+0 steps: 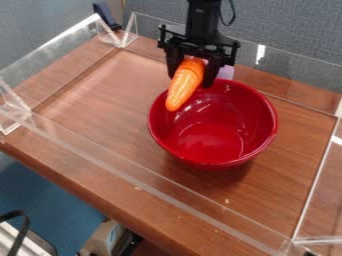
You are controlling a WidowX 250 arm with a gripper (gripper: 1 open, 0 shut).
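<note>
An orange carrot (183, 86) hangs tilted from my black gripper (195, 58), its lower tip over the left rim of a red bowl (214, 130). The gripper is at the back, above the bowl's far side; its fingertips are mostly hidden behind the carrot's top, which appears held between them. A small pale purple object shows just right of the carrot's top, behind the bowl.
The wooden tabletop (94, 100) is edged by clear plastic walls. Free wood lies to the left of the bowl. The table's front edge runs along the lower left, with blue floor beyond.
</note>
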